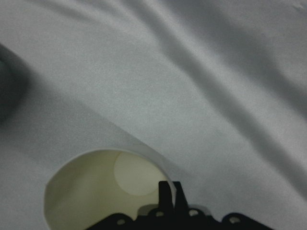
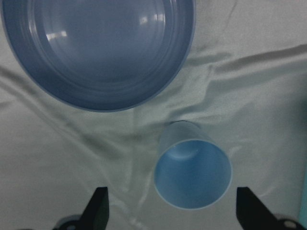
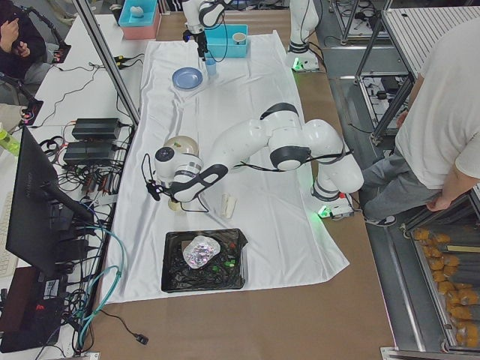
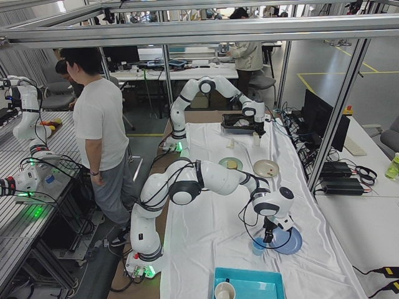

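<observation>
In the left wrist view my left gripper is shut on the rim of a cream paper cup (image 1: 81, 191) over white cloth. In the right wrist view my right gripper stands open above a light-blue cup (image 2: 192, 177), one fingertip on either side of it from this view. A blue plate (image 2: 96, 52) lies just beyond that cup. The right camera view shows the right arm's end over the blue cup (image 4: 258, 248) and plate (image 4: 290, 246).
A turquoise tray (image 4: 249, 274) holds a cup at the right arm's side. A black lined tray (image 3: 172, 277) lies near the left arm. A beige plate (image 4: 266, 163) and green plate (image 4: 230, 159) lie between the arms. A person (image 3: 442, 112) stands beside the table.
</observation>
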